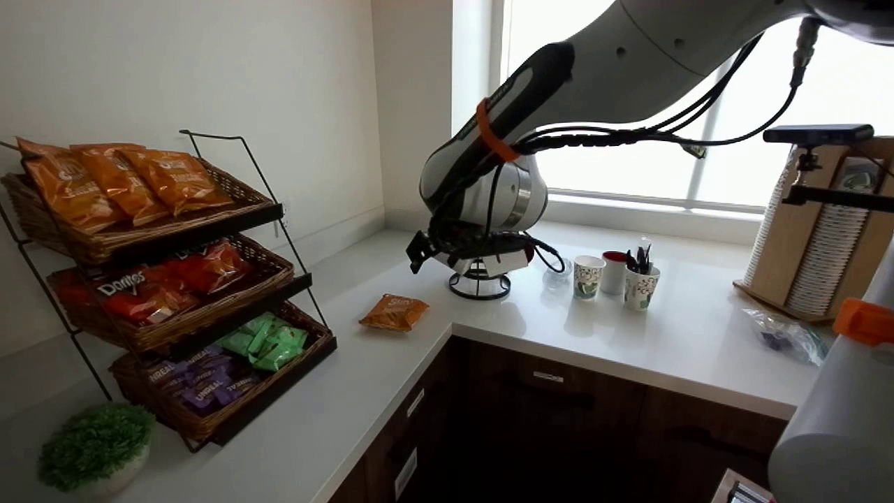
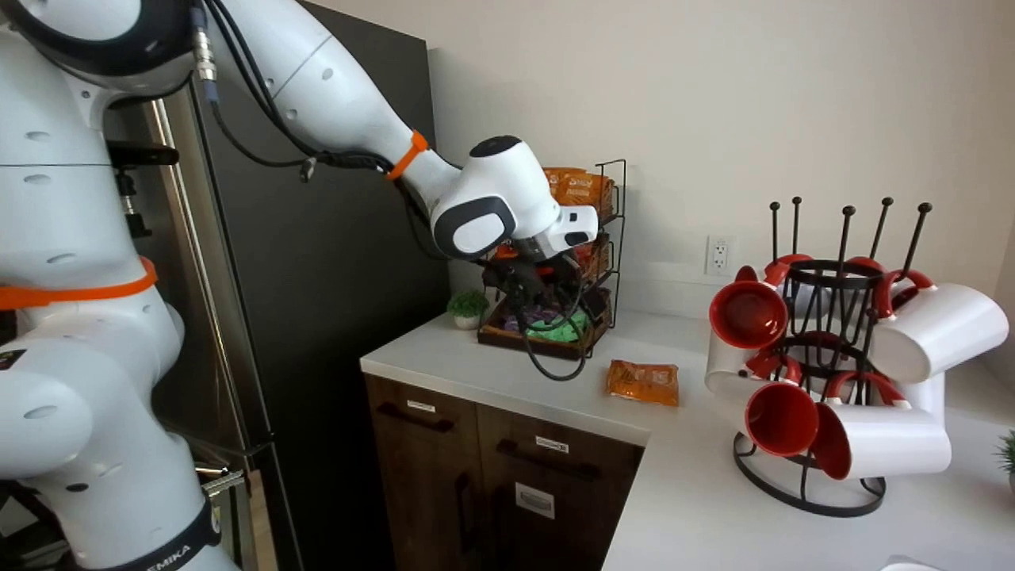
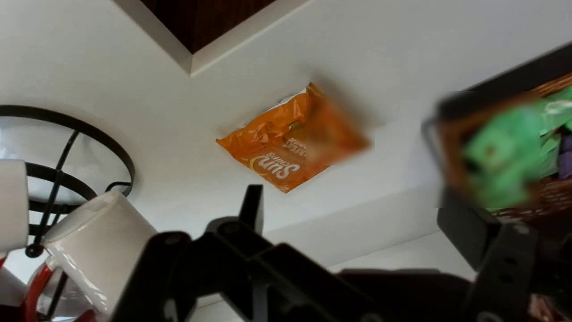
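Note:
An orange Sun Chips bag (image 3: 279,147) lies flat on the white counter, apart from everything else. The same bag (image 1: 394,311) sits near the counter's inner corner in exterior view 1. My gripper stands open, its black fingers (image 3: 253,206) wide apart and nothing held between them. It hangs above the counter, clear of the bag, which shows beyond the fingertips in the wrist view. In exterior view 2 cables partly hide the gripper, and the bag (image 2: 643,381) is to its right and lower.
A three-tier snack rack (image 1: 269,214) with wicker baskets stands left of the bag. On the other side is a black mug tree (image 2: 809,480) hung with red and white mugs. Paper cups (image 1: 588,276) stand along the window counter. Bare counter surrounds the bag.

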